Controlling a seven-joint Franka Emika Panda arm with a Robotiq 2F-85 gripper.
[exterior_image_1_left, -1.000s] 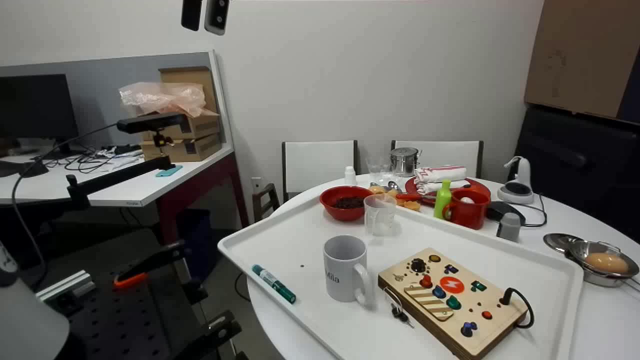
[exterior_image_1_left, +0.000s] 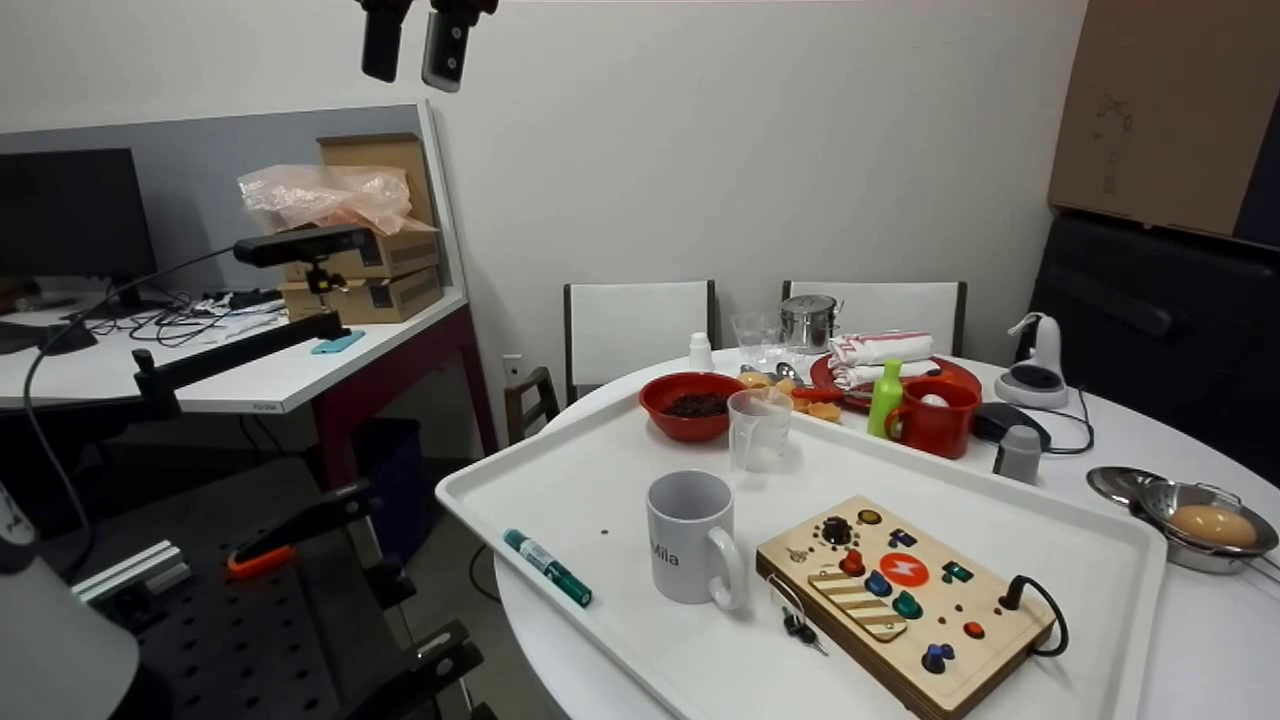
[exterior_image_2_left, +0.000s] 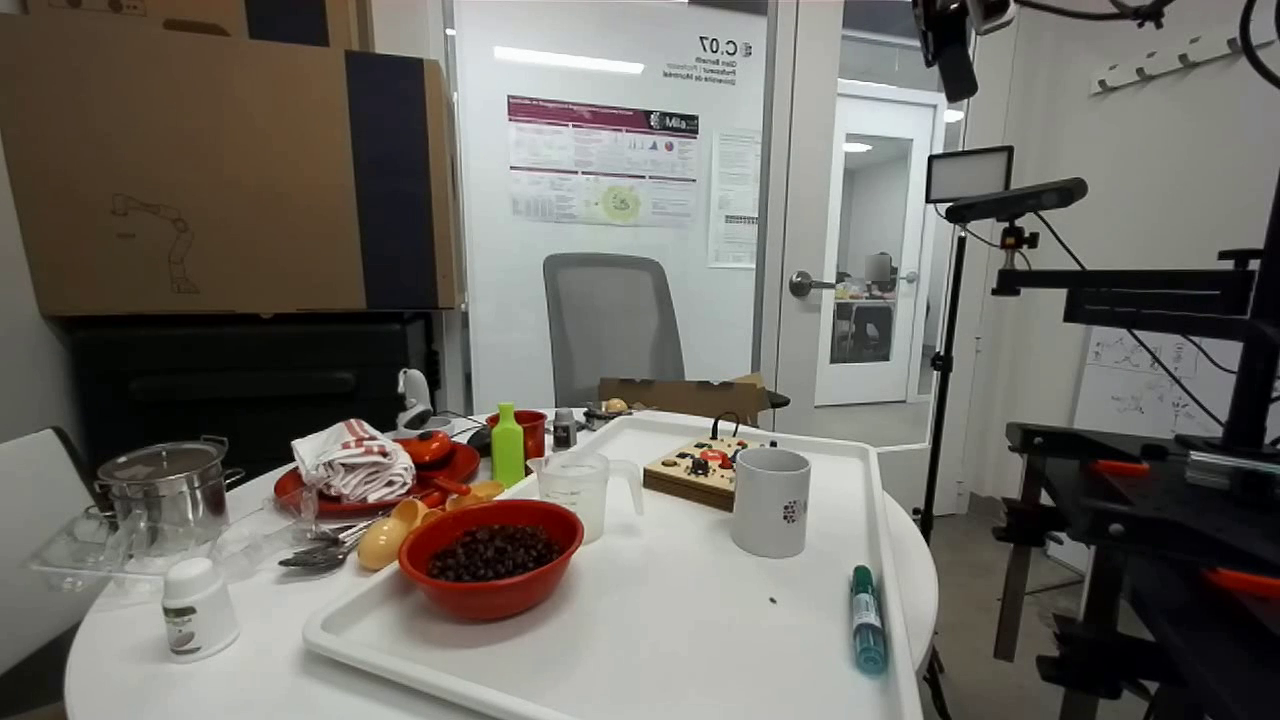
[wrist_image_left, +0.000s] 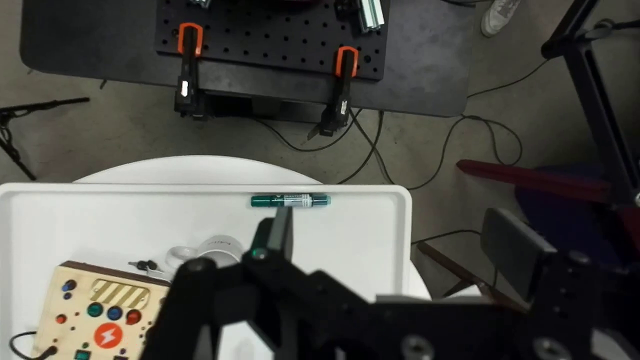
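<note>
High above the tray, my gripper (exterior_image_1_left: 413, 86) hangs open, its two dark fingers apart and nothing between them. From the wrist view, looking down, the fingers (wrist_image_left: 280, 234) spread wide over the tray's edge. On the white tray (exterior_image_1_left: 516, 480) lies a green marker (exterior_image_1_left: 548, 566) close to the rim. Beside it a grey mug (exterior_image_1_left: 686, 540) stands upright, its handle turned toward a wooden button board (exterior_image_1_left: 900, 588). A red bowl of dark beans (exterior_image_2_left: 492, 558) sits at the tray's other end, touching or close to a clear measuring cup (exterior_image_2_left: 576, 486).
Past the tray are a green bottle (exterior_image_1_left: 885, 398), a red mug (exterior_image_1_left: 936, 418), a folded towel (exterior_image_2_left: 353, 462) and a steel pot (exterior_image_2_left: 166, 486). Bare tray surface lies between the marker and the bowl. A clamped black bench (wrist_image_left: 270, 42) borders the table.
My gripper has come down slightly and shifted a little to the right in exterior view 1, still open. The objects on the tray have not moved.
</note>
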